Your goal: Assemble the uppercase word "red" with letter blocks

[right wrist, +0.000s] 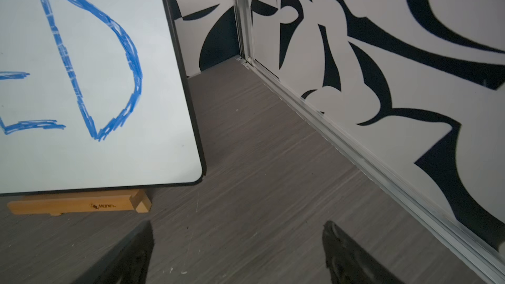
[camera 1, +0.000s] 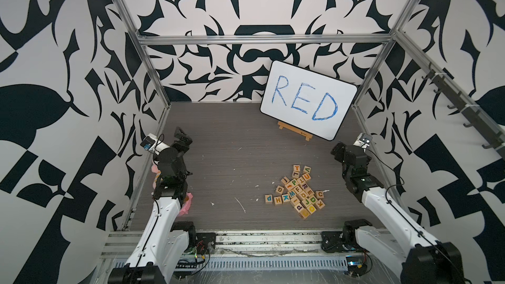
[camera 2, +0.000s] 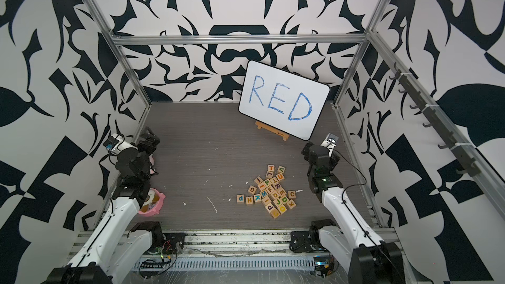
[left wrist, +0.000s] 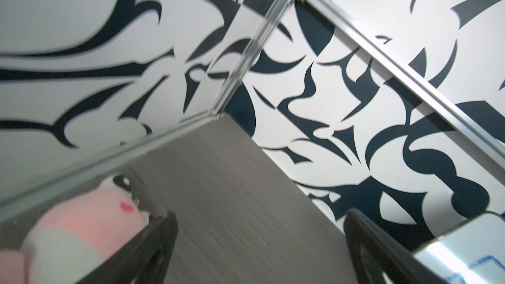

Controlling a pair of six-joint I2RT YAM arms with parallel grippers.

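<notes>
A cluster of wooden letter blocks (camera 1: 301, 192) lies at the front right of the table, the blocks close together with a few at the edges. Behind it leans a whiteboard (camera 1: 308, 99) with RED in blue on it. My left gripper is open and empty at the table's left side, far from the blocks. To the right of the blocks, and clear of them, hangs my right gripper; its fingers (right wrist: 129, 252) stand apart with only bare table showing between them.
A pink plush toy (left wrist: 86, 231) and a pink bowl (camera 2: 153, 206) sit along the left side, partly behind the left arm. The whiteboard's wooden stand (camera 1: 294, 130) rests on the table. Left and middle table (camera 1: 226, 152) are largely clear.
</notes>
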